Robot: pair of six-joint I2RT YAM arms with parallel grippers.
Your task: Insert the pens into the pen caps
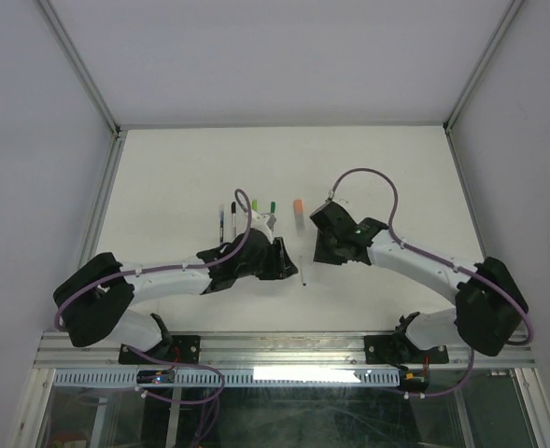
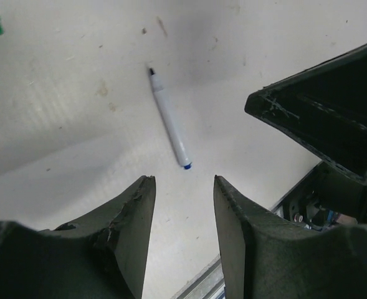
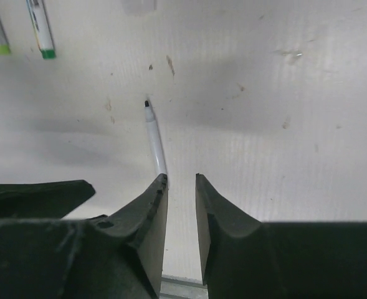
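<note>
An uncapped white pen [image 1: 303, 271] lies on the table between the two grippers, dark tip toward the back, blue end toward the front [image 2: 171, 124]. My left gripper is above and beside it, fingers apart with nothing between them. My right gripper hovers near the same pen [image 3: 154, 138], also open and empty; one finger overlaps the pen's lower end in the right wrist view. Several other pens stand out in a row at the back left, including one with a green end [image 3: 46, 43] and one with a lime end [image 3: 0, 37].
An orange-topped object [image 1: 298, 210] lies behind the white pen. The white table [image 1: 181, 159] is otherwise clear at the back and at the sides. Each arm's black body shows in the other's wrist view.
</note>
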